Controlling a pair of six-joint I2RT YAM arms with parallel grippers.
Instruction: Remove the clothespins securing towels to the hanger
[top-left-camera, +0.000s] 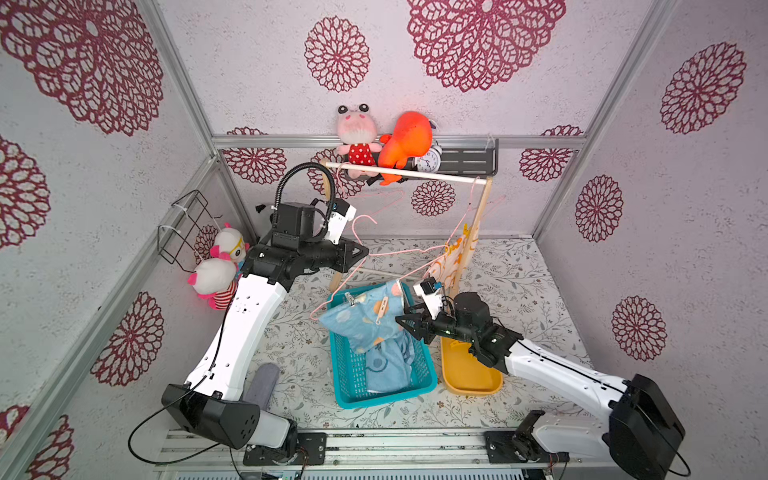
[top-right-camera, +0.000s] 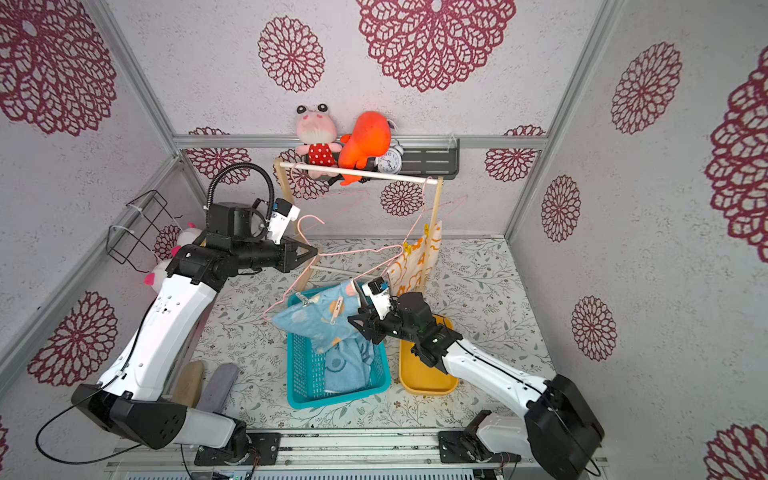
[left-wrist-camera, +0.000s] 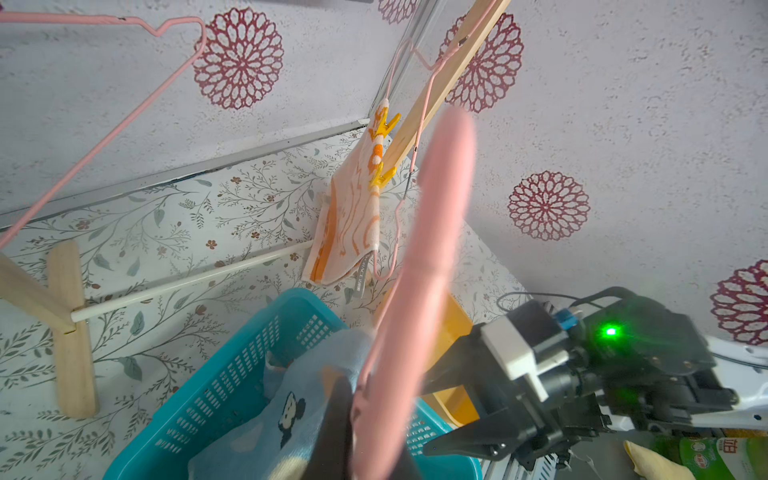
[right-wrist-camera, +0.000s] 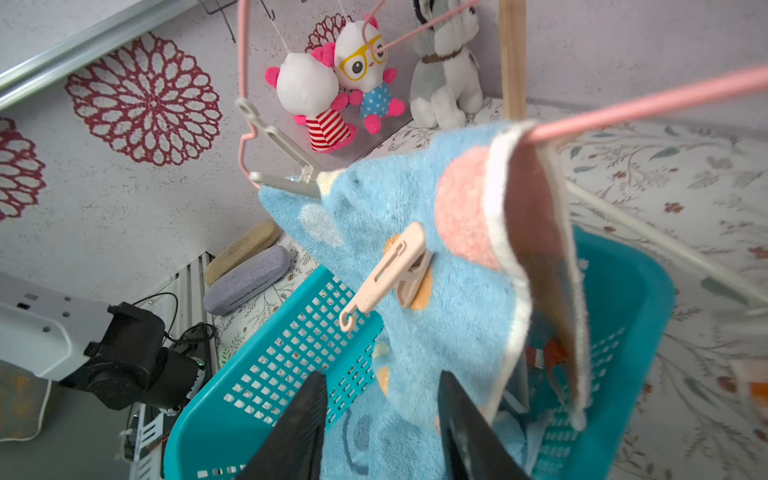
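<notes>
My left gripper (top-left-camera: 355, 254) is shut on the pink hanger (top-left-camera: 400, 253), which it holds tilted above the teal basket (top-left-camera: 344, 384); the hanger's hook stands in the middle of its wrist view. A blue towel (right-wrist-camera: 432, 200) hangs from the hanger into the basket. A peach clothespin (right-wrist-camera: 392, 268) is clipped on the towel, and a grey clip (right-wrist-camera: 284, 152) holds it near the hanger's left part. My right gripper is open, beside and a little below the peach clothespin, with nothing between its fingers.
An orange tray (top-left-camera: 472, 376) sits right of the basket. Behind stands a wooden rack (top-right-camera: 360, 174) with another hanger and an orange-patterned towel (top-right-camera: 416, 256) with yellow clips. Plush toys (top-left-camera: 405, 140) and grey padded pieces (top-right-camera: 220, 384) lie at the edges.
</notes>
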